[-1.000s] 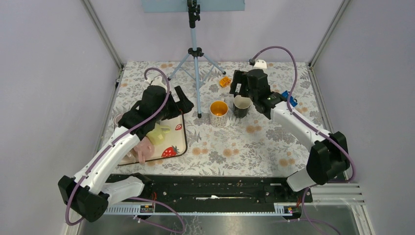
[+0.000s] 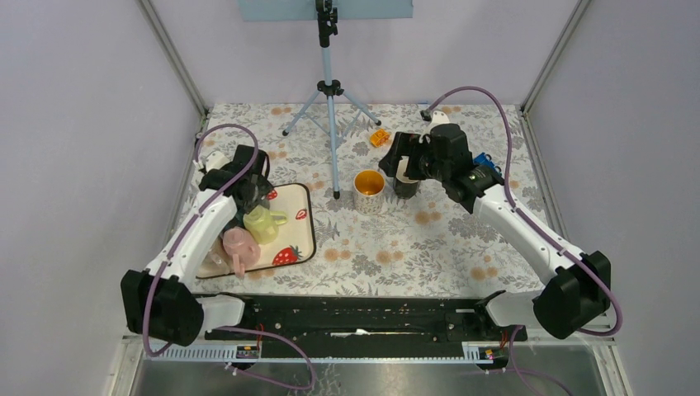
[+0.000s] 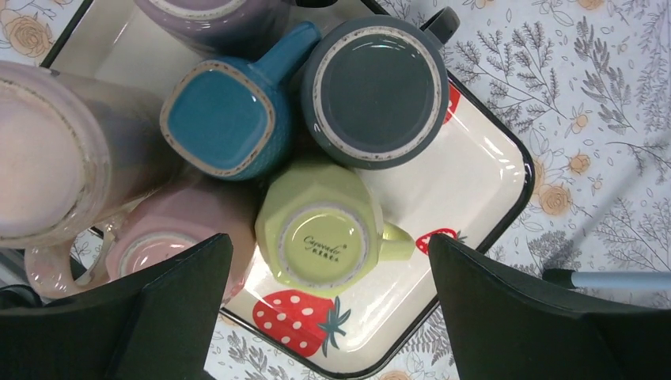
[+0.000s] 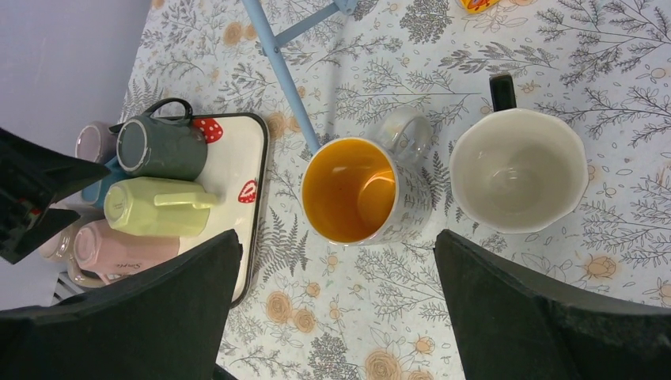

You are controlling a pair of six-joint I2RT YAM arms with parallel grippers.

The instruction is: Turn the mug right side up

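Observation:
Several mugs rest bottom-up in a strawberry tray (image 3: 475,182) at the left: a yellow-green one (image 3: 316,229), a dark grey one (image 3: 376,87), a teal one (image 3: 217,119) and pink ones (image 3: 170,229). My open left gripper hangs above them, nothing between its fingers. On the cloth to the right, a patterned mug with orange inside (image 4: 356,194) and a dark mug with white inside (image 4: 518,170) stand with rims upward. My open right gripper is over these two, holding nothing.
A tripod (image 2: 330,132) stands at the back middle. Small orange (image 2: 380,137) and blue (image 2: 487,161) objects lie toward the back and right. The front middle and right of the cloth (image 2: 380,256) are clear.
My left gripper has moved leftward from the tray's back right to over the mugs in it. My right arm has shifted slightly right and toward the front at its base end.

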